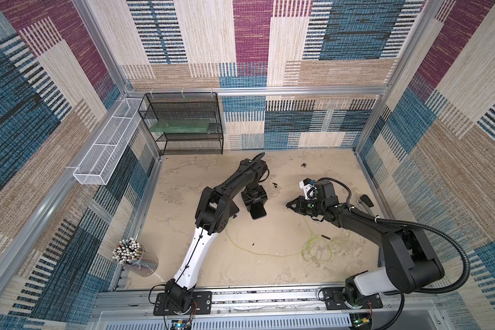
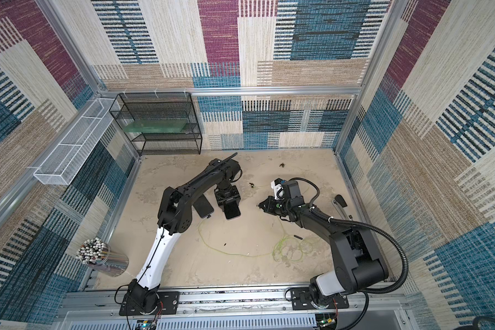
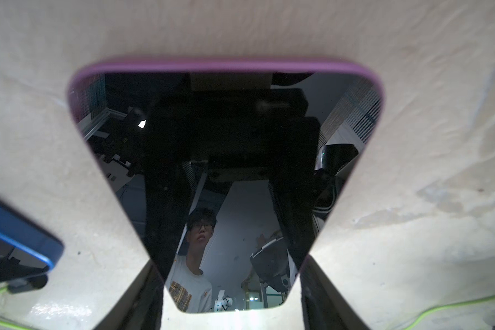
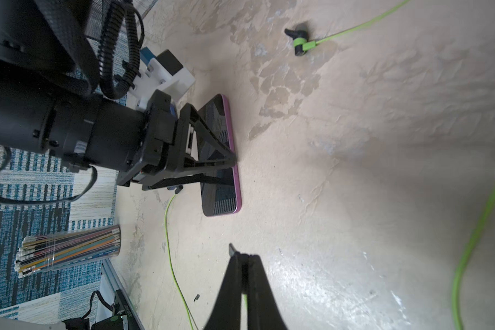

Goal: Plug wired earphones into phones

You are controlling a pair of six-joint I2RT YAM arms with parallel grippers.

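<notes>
The pink-edged phone (image 3: pixel 231 192) lies flat with its dark screen up. My left gripper straddles it part open, one finger beside each long edge; whether both touch is unclear. In the right wrist view, my right gripper is shut on a thin black earphone plug (image 4: pixel 232 250). The plug's metal tip pokes out ahead and green cable hangs below. This tip points roughly toward the pink-edged phone but stays well apart from it. A second, blue-edged phone (image 3: pixel 24 233) lies to the left, with a black piece on green cable (image 3: pixel 30 283) at its end.
Green cable (image 1: pixel 258 253) curves across the front of the table and coils at the right. One earbud (image 4: pixel 299 43) lies behind the phone. A pencil holder (image 1: pixel 143 264) stands front left; a dark-handled tool (image 1: pixel 366 200) lies far right.
</notes>
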